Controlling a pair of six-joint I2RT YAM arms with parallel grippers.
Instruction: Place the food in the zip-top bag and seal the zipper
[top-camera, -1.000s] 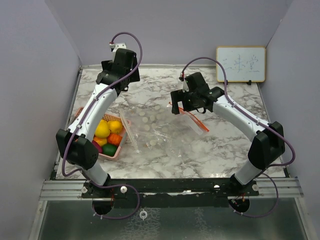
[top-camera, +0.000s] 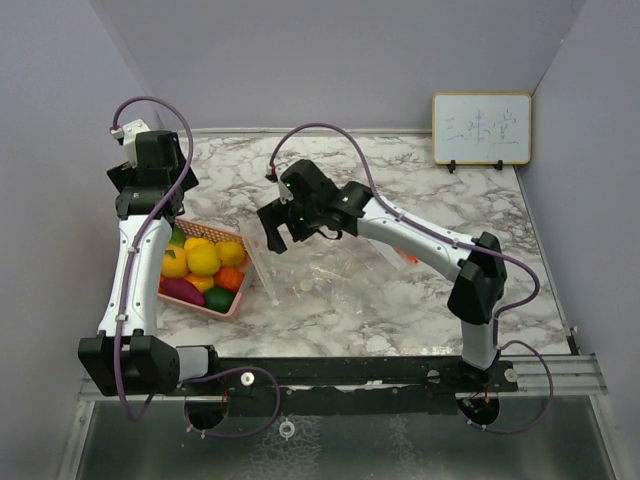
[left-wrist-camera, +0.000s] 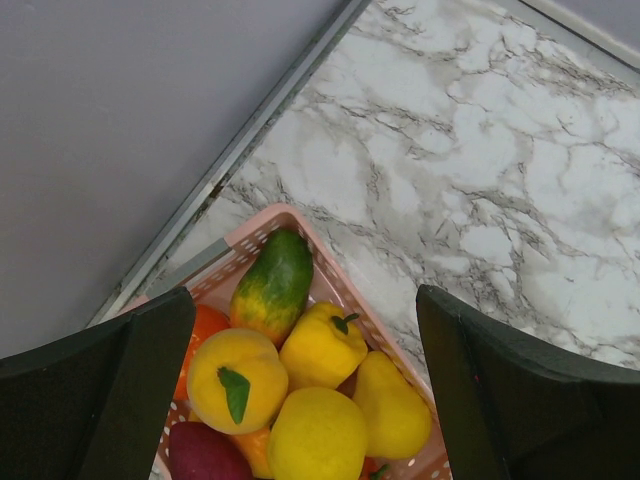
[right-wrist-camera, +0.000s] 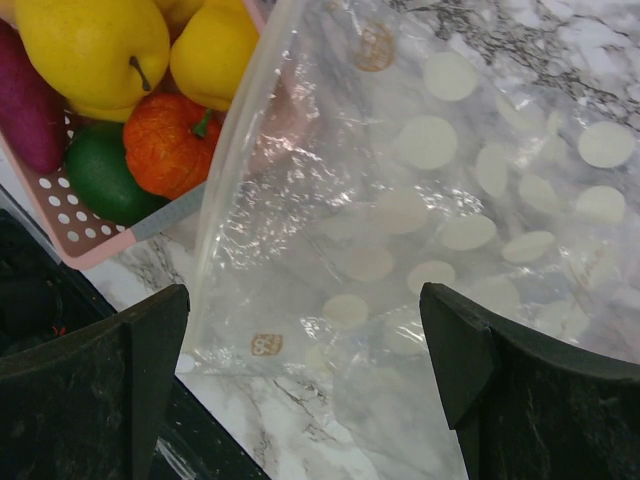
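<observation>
A clear zip top bag with pale dots (right-wrist-camera: 430, 140) lies flat on the table, its zipper edge (right-wrist-camera: 235, 150) beside the basket. My right gripper hovers over the bag, open and empty. The pink basket (top-camera: 212, 315) at the left holds toy food: a yellow apple (right-wrist-camera: 95, 50), an orange pumpkin (right-wrist-camera: 170, 150), a green avocado (right-wrist-camera: 100, 175), a peach (left-wrist-camera: 238, 375), a mango (left-wrist-camera: 275, 285), a pear (left-wrist-camera: 392, 405) and others. Above the far part of the basket my left gripper stands open, nothing between its fingers.
A small whiteboard (top-camera: 482, 128) leans at the back right. An orange strip (top-camera: 405, 256) shows near the bag's right side. Walls rise close on the left, back and right. Bare marble (top-camera: 480, 300) lies free at the right and along the back.
Both arms have swung left: my left gripper from the back middle to the far left over the basket, my right one from the bag's far right side toward its zipper edge.
</observation>
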